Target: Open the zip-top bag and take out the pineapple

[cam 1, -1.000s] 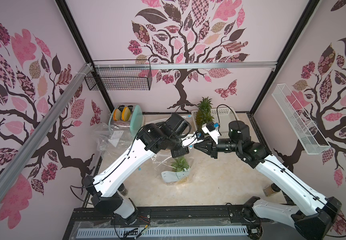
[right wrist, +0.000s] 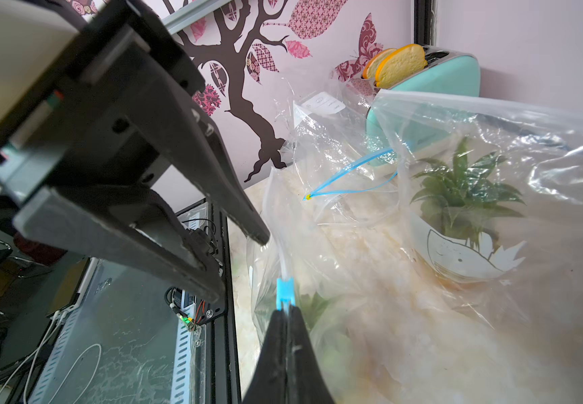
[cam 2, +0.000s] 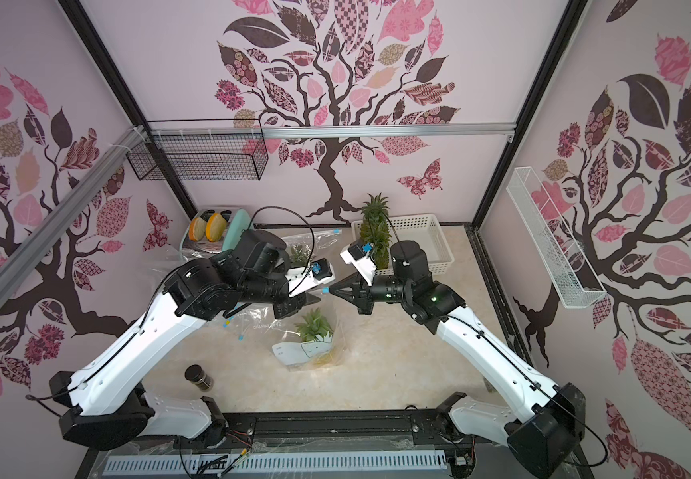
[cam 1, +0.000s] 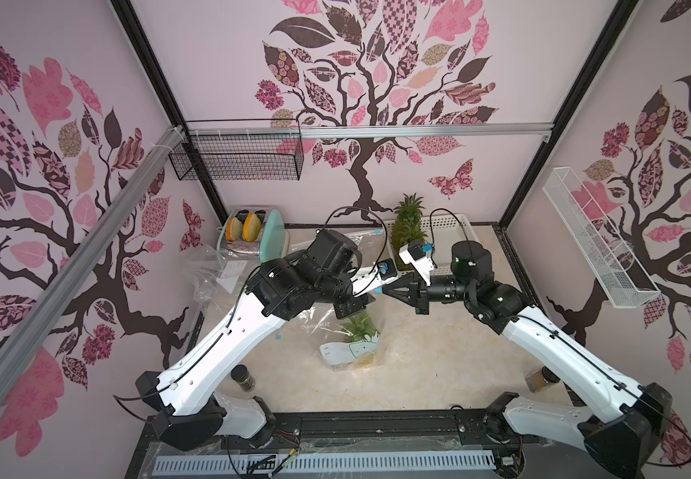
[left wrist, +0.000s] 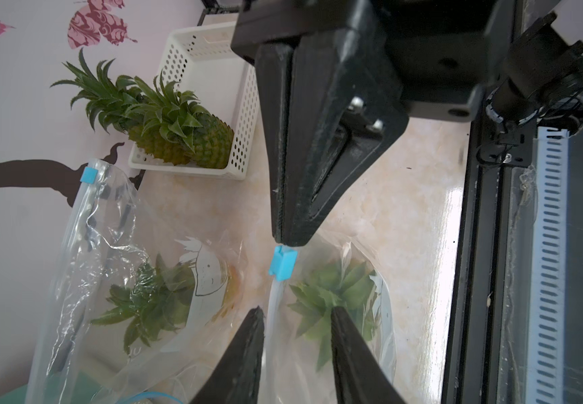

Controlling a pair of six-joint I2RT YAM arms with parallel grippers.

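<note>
Green pineapple leaves [cam 1: 359,325] show through a clear zip bag [left wrist: 385,336] standing on the counter; the fruit below is mostly hidden behind a white printed patch. A blue slider [left wrist: 283,262] sits on the bag's zip. My right gripper is shut, its tips at the slider; whether it pinches the bag's edge there, I cannot make out. Spread apart, my left gripper is open, with the pale zip strip running between its fingers in its own view. The right wrist view shows the left gripper's fingers [right wrist: 230,195] just beyond the slider.
Another clear bag [right wrist: 560,155] with a leafy plant stands behind. Farther back are a mint toaster [right wrist: 432,80], a collapsed bag with a blue zip [right wrist: 352,171], and a white basket [cam 2: 433,239] holding pineapples [left wrist: 214,144]. The counter's right side is clear.
My left arm has swung left, its gripper moving a little left, away from the right one. The right gripper has shifted slightly left. The bag looks nearly unmoved.
</note>
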